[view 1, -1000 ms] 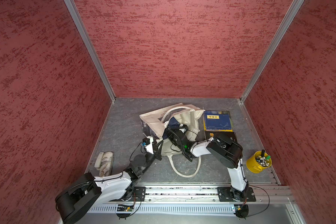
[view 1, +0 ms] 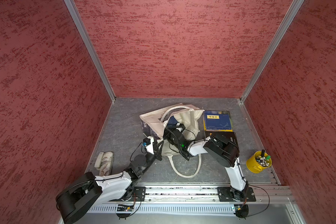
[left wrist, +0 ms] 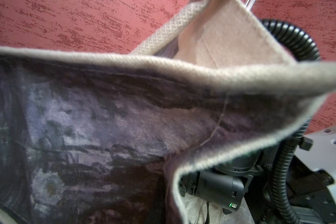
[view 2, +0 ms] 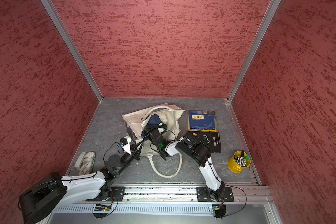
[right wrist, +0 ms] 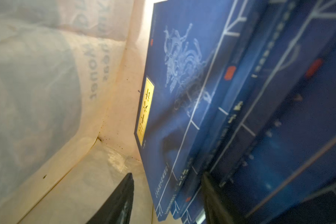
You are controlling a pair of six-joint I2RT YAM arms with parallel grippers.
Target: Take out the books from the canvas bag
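The cream canvas bag (view 1: 192, 121) lies with its mouth toward me, and several dark blue books (right wrist: 171, 123) stand tilted side by side inside it. My right gripper reaches into the bag, open. The lower ends of the nearest blue books appear between its fingers, without clear contact. At the bag's near left rim is my left gripper (view 1: 161, 141), shut. In the left wrist view the bag's dark printed side (left wrist: 100, 130) and pale rim fill the picture and its fingers are hidden, so I cannot see whether cloth is pinched.
Right of the bag lie a blue book (view 1: 218, 121) and a black book (view 2: 212, 140) on the grey table. A yellow pen bucket (view 1: 258, 162) stands far right, a pale shoe-like object (view 1: 106, 162) at left. A bag handle (view 1: 186, 176) loops forward.
My right gripper has moved slightly left and deeper into the bag. The left arm and the bag look almost unchanged.
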